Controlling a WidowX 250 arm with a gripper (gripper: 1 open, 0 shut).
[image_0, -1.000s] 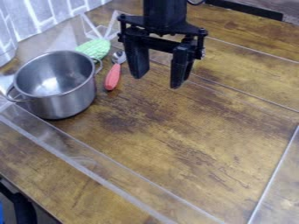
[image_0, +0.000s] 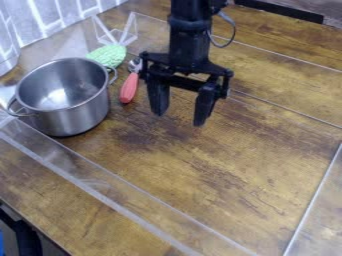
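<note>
The black gripper (image_0: 182, 98) hangs over the wooden table near the upper middle, its two fingers spread apart with nothing visible between them. A steel pot (image_0: 60, 98) with handles stands at the left. A pink-handled utensil (image_0: 130, 86) lies between the pot and the gripper, just left of the gripper. Behind the pot is a pale green object (image_0: 107, 56).
The wooden table (image_0: 214, 190) is clear across the middle, front and right. Clear plastic edging runs along the left and right of the workspace. A pale folded surface (image_0: 40, 25) fills the back left corner.
The gripper and arm have shifted slightly lower and changed angle. The pot and utensils look unmoved.
</note>
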